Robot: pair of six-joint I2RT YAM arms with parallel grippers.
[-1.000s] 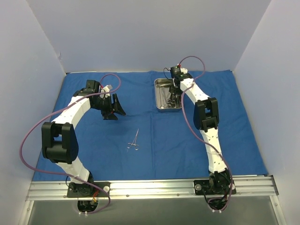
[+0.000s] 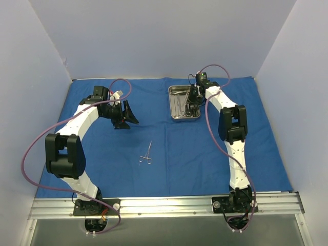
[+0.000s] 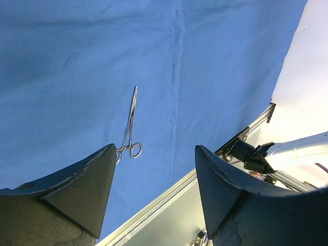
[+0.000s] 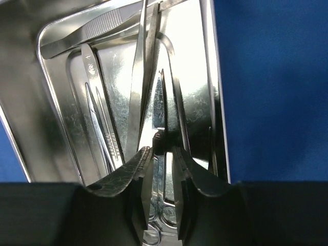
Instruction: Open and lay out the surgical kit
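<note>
A slim ring-handled clamp (image 3: 134, 100) lies on the blue cloth, tip pointing away, below my left gripper. That gripper is open and empty above the cloth. The metal tray (image 2: 170, 108) holds several steel instruments. Over its right half, my right gripper stands partly open. In the right wrist view, the shank of a ring-handled instrument (image 4: 165, 179) runs through the gap between its fingers, and its rings show below. Whether the fingers touch it cannot be told. A scalpel-like handle (image 4: 102, 102) and long tweezers (image 4: 137, 77) lie to its left.
Ridged tweezers (image 4: 105, 23) rest across the tray's far end. The blue cloth (image 2: 220, 164) is clear in front of the tray and to its right. Grey walls (image 2: 169, 36) enclose the back and sides.
My right gripper has shifted slightly to the right over the tray, and its arm leans further right. The left gripper has moved only a little; the clamp on the cloth is still.
</note>
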